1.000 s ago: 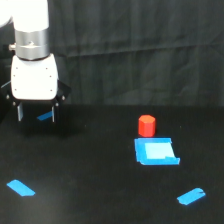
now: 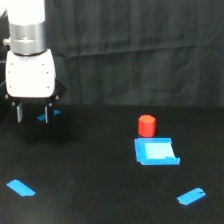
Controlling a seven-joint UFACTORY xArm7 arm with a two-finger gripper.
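Observation:
My gripper (image 2: 31,114) hangs at the left under the white arm housing, its two dark fingers apart with nothing visible between them. A red block (image 2: 147,126) stands on the black table (image 2: 100,180) right of centre. In front of it lies a square outlined in blue tape with a pale middle (image 2: 157,151).
Blue tape strips lie at the front left (image 2: 21,188), at the front right (image 2: 191,196) and behind the gripper at the left. The middle of the table is clear, and a dark curtain hangs at the back.
My gripper has shifted very slightly; the red block and tape pieces have stayed in place.

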